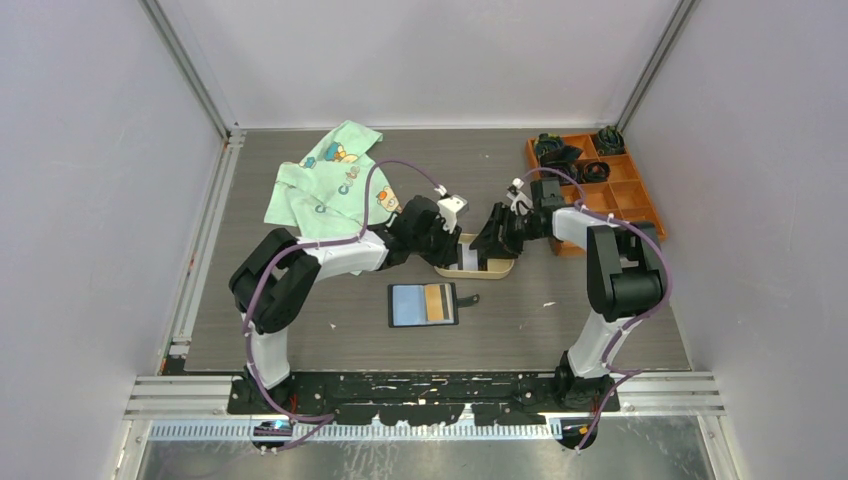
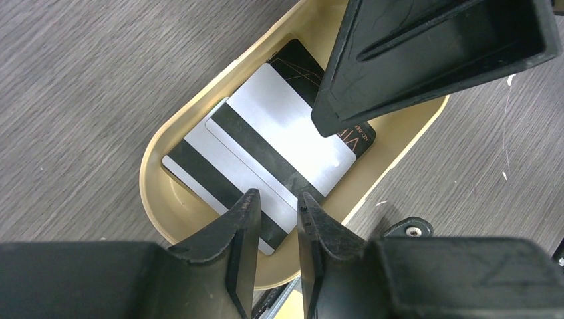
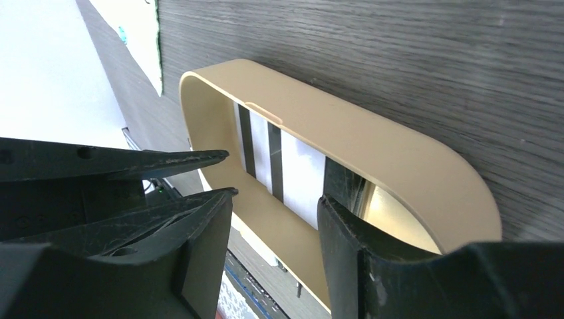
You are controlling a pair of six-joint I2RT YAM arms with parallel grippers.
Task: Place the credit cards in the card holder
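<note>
A cream oval tray (image 2: 159,153) holds several overlapping credit cards (image 2: 266,119), white with dark stripes and black ones, lying flat. My left gripper is at the tray's near end, fingertips close together; whether anything is between them is unclear. My right gripper is low at the tray, its fingertips apart in the right wrist view, with tray and cards visible beyond; a grip on anything is unclear. The open card holder (image 1: 422,305), with blue and tan inserts, lies on the table below the tray in the top view.
An orange compartment box (image 1: 628,195) with dark coiled items stands at the right, behind the right arm. A mint cloth (image 1: 320,190) lies at the back left. The table front on either side of the holder is largely clear.
</note>
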